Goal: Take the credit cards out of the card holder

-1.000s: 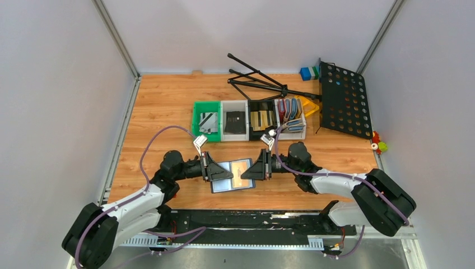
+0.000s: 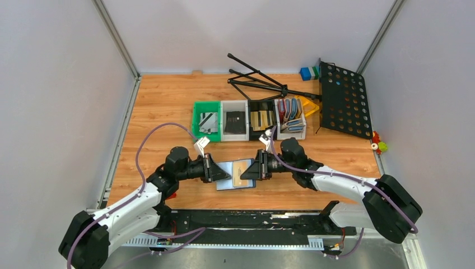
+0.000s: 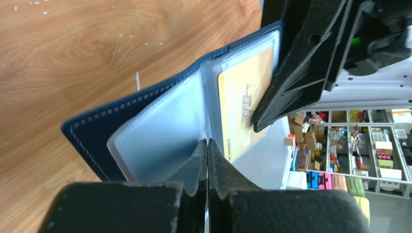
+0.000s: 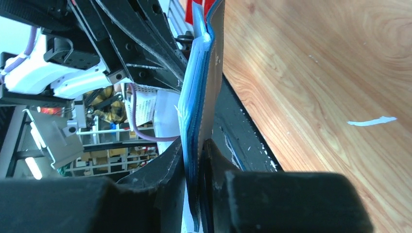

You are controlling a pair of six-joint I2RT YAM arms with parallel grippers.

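The card holder [image 2: 225,184] is open between my two grippers, showing clear blue sleeves and a tan card [image 3: 239,87] in the right-hand sleeve. My left gripper is shut, its fingertips at the lower part of the blue sleeve [image 3: 160,126], with no card seen between them. My right gripper [image 2: 244,174] has its fingers around the holder's tan-card side; in the right wrist view the holder [image 4: 199,97] stands edge-on between them, several layers showing.
A row of bins behind holds grey items [image 2: 208,120], dark items, tan cards and more holders [image 2: 291,116]. A black folding stand [image 2: 341,98] lies at the back right. The wooden table [image 2: 168,95] is clear at left.
The right gripper has shifted down and slightly toward the back, and the holder between the grippers has moved slightly with it. The left arm has shifted a little.
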